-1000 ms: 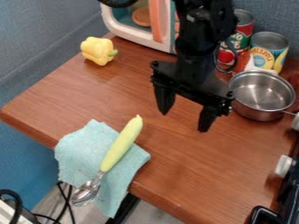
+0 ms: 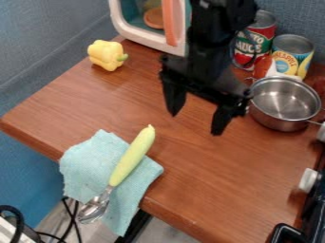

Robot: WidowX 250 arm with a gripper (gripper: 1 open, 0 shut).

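Observation:
The black gripper (image 2: 197, 114) hangs over the middle of the wooden table, open, with nothing visible between its fingers. Toward the front left, a cyan cloth (image 2: 89, 166) carries a spoon with a pale yellow handle (image 2: 133, 157), lying diagonally. A yellow pepper (image 2: 106, 54) sits at the back left. A steel pot (image 2: 282, 100) stands right of the gripper.
Behind stand a red can (image 2: 250, 46), a second can (image 2: 290, 57) and a pink-and-white toy appliance (image 2: 143, 28). A black stove (image 2: 305, 214) with white knobs borders the right. The table's centre and front right are clear.
The gripper has risen slightly and shifted a little to the left over the last second. The objects on the table have not moved.

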